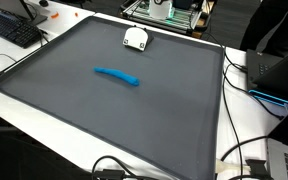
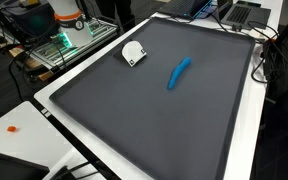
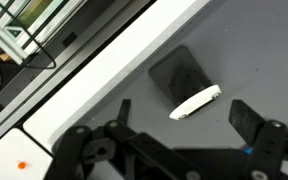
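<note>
A blue elongated piece [image 1: 116, 75] lies flat on the dark grey board [image 1: 174, 115], apart from everything else. The same blue piece [image 2: 178, 72] sits a little right of the middle of the board, toward the far edge, in exterior view 2. Near the board's edge on the robot side stands a white-faced object with a rounded top [image 2: 134, 53]; seen from above, a dark body [image 3: 178, 74] extends behind its white face [image 3: 195, 102]. My gripper is open, its fingers spread wide to either side in the wrist view. Nothing is held. A trace of blue shows beside the right finger, mostly hidden.
White table surface [image 2: 239, 150] borders the board. A small orange item [image 2: 12, 129] rests on a white surface at lower left. A keyboard [image 1: 16, 28] and laptops with cables lie outside the board. Most of the board is bare.
</note>
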